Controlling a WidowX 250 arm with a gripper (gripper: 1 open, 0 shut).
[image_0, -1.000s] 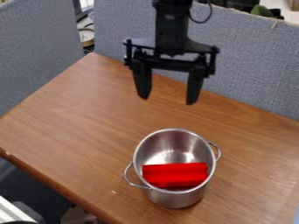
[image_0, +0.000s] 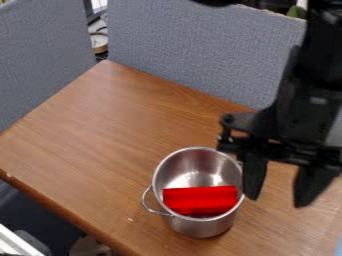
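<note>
A steel pot (image_0: 187, 225) with wire handles stands on the wooden table near the front, with a red rectangular block (image_0: 201, 200) lying inside it. My gripper (image_0: 271, 160), large and black, hangs at the right, just above and beside the pot, covering its right side and part of its rim. Its two fingers stand apart, and nothing shows between them.
The wooden table (image_0: 100, 130) is clear to the left and behind. Grey padded walls (image_0: 187, 50) border it at the back and left. Some clutter lies outside the front left corner.
My gripper has come forward and down from the back of the table toward the right side of the pot, appearing much larger. The pot and red object are unmoved.
</note>
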